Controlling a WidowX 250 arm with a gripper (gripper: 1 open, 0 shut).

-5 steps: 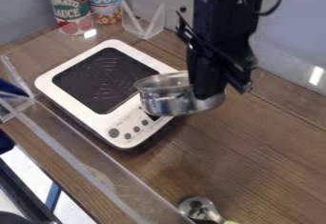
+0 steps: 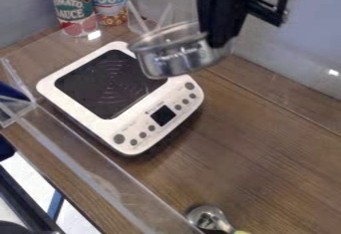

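Observation:
A steel pot hangs in the air above the right rear part of a white induction cooker with a dark cooking surface and button panel. My black gripper is at the pot's right side, appearing shut on its rim; the fingertips are hard to make out against the pot. The cooker rests on the wooden counter.
Tomato sauce and soup cans stand at the back left. A steel utensil lies at the front edge. A clear rail runs along the counter's left. The right counter is bare.
My gripper and the pot have moved up and back, rising from over the cooker's control panel to higher above its rear.

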